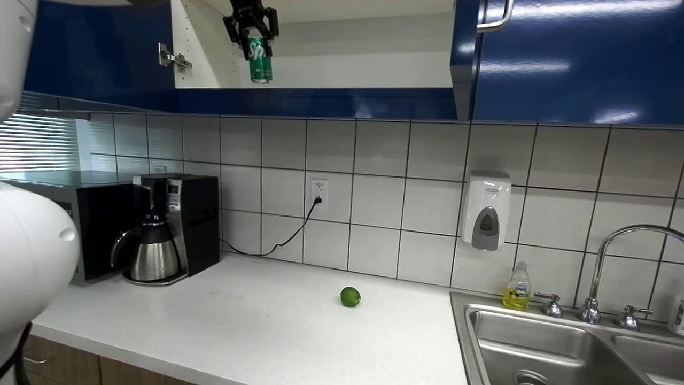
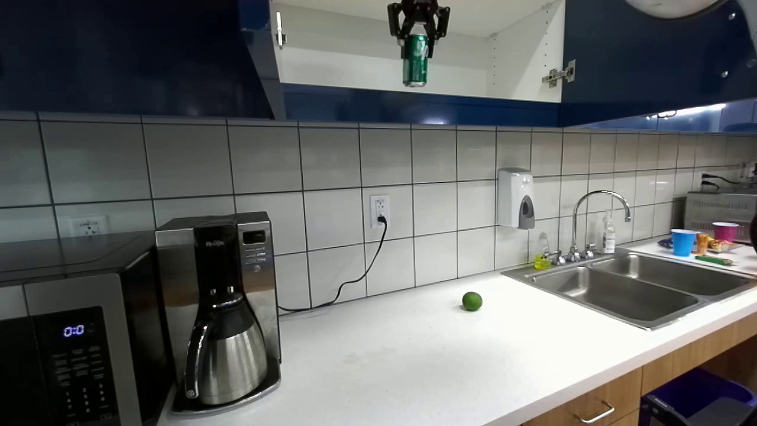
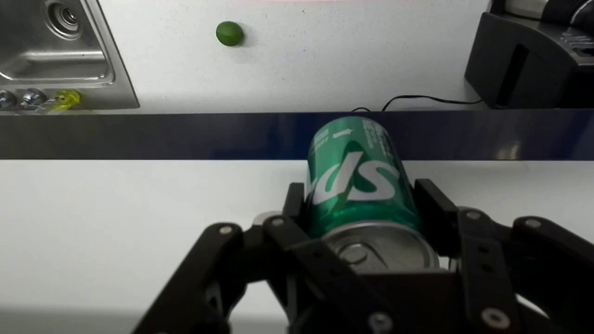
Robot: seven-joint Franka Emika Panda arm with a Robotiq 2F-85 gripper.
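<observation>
A green Sprite can (image 1: 260,64) is held upright at the open upper cabinet, with my gripper (image 1: 258,50) shut on it. In exterior view 2 the can (image 2: 415,64) hangs below the black fingers, its bottom just above the level of the cabinet's blue front edge (image 2: 426,102). From the wrist, the can (image 3: 359,178) shows its pull-tab end towards the camera, one finger pad (image 3: 295,203) on each side. The white cabinet floor (image 3: 139,234) lies beneath; whether the can touches it I cannot tell.
A lime (image 1: 350,296) rests on the white counter (image 1: 276,327). The coffee maker (image 1: 199,221) and microwave (image 2: 71,326) stand at the left, the sink (image 1: 545,346) at the right. Open blue doors flank the cabinet opening; much of its visible interior is bare.
</observation>
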